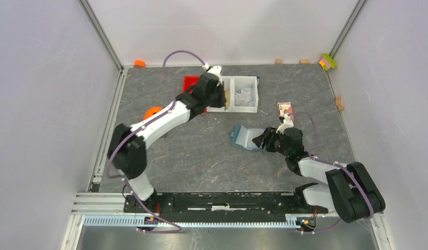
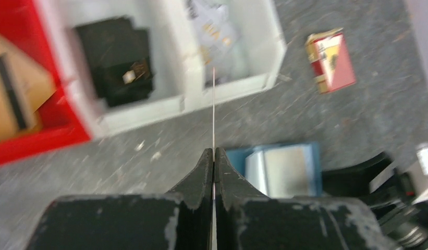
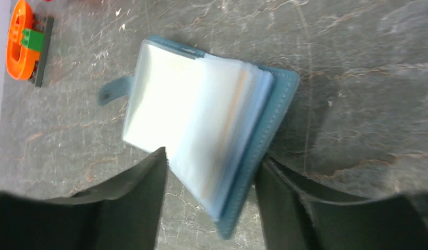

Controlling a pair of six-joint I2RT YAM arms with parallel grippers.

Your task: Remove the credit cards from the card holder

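A blue card holder [image 1: 245, 136] lies open on the table, showing pale sleeves [image 3: 206, 109] in the right wrist view. My right gripper is at its near corner, fingers apart on either side of that corner. My left gripper is over the white boxes, shut on a thin card seen edge-on [image 2: 214, 114]; in the top view a tan card shows there, partly behind the gripper.
Two white boxes [image 1: 245, 108] and a red bin [image 1: 191, 79] stand at the back. A patterned card pack [image 1: 284, 108] lies right, an orange object [image 1: 152, 112] left. The front middle table is clear.
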